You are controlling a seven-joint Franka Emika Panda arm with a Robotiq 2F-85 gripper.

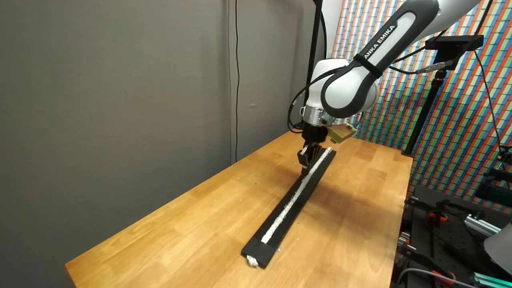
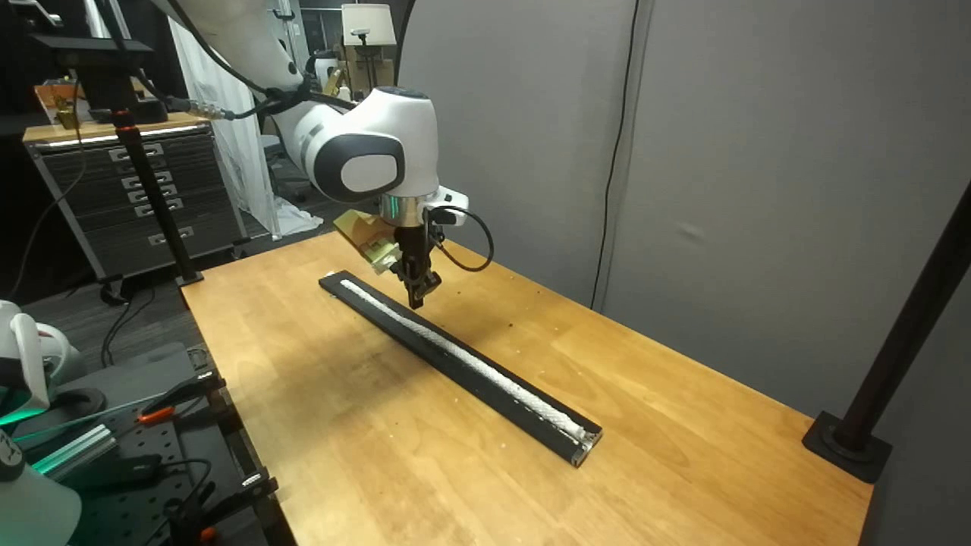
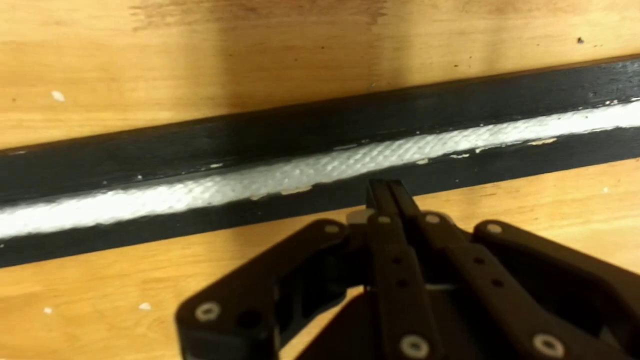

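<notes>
A long black bar with a white textured strip along its middle lies diagonally on the wooden table. In the wrist view the strip crosses from lower left to upper right, set in the black bar. My gripper is shut, its two fingers side by side with nothing visible between them. From exterior view 2, the gripper hangs beside the bar's far half, on the wall side. Its fingertips appear above the table, clear of the strip.
A grey wall runs along one side of the table. A black post on a base stands at a table corner. Clamps and tools lie on a dark bench beyond the opposite edge. The tabletop around the bar is mostly bare.
</notes>
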